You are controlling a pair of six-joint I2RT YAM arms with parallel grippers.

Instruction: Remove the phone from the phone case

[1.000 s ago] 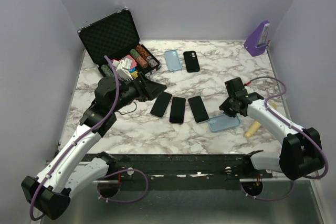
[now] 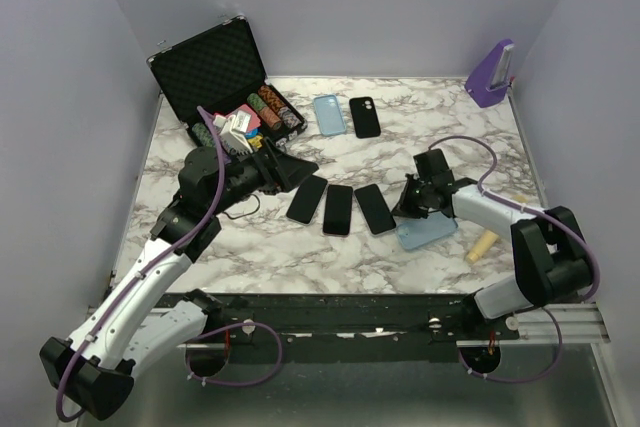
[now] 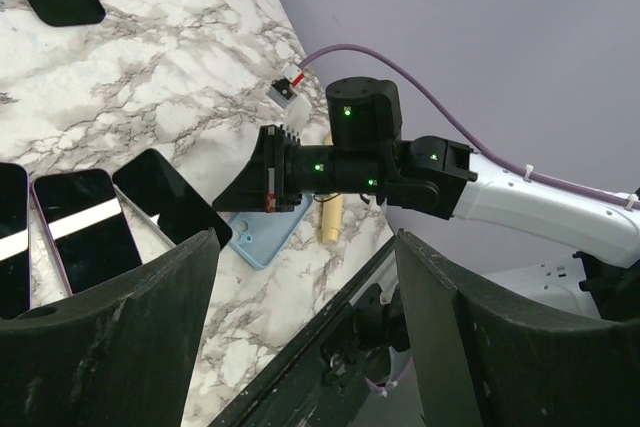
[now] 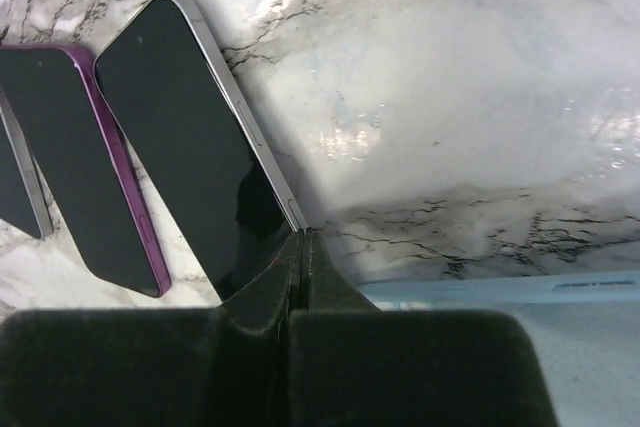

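The rightmost dark-screened phone point(image 2: 375, 209) lies face up, out of any case, beside the empty light-blue case point(image 2: 427, 232). In the right wrist view, my right gripper is shut with its tips together and nothing between them. The tips are at the silver long edge of that phone point(image 4: 195, 137), near its lower end. A blue case rim point(image 4: 500, 289) passes just right of the tips, the rest partly hidden. My left gripper stands open and empty, left of the phones and above the table.
Two more phones, one purple-edged point(image 2: 338, 210) and one silver-edged point(image 2: 307, 200), lie to the left. A blue case point(image 2: 329, 115) and a black case point(image 2: 365, 117) lie at the back. An open briefcase point(image 2: 215, 62) stands at back left, a yellow tube point(image 2: 482, 246) at right.
My right gripper moved left from over the blue case to the phone's edge. Its fingers closed at that edge but missed the phone, and there is nothing between them. The phone's far end has shifted slightly left. The left arm stays still.
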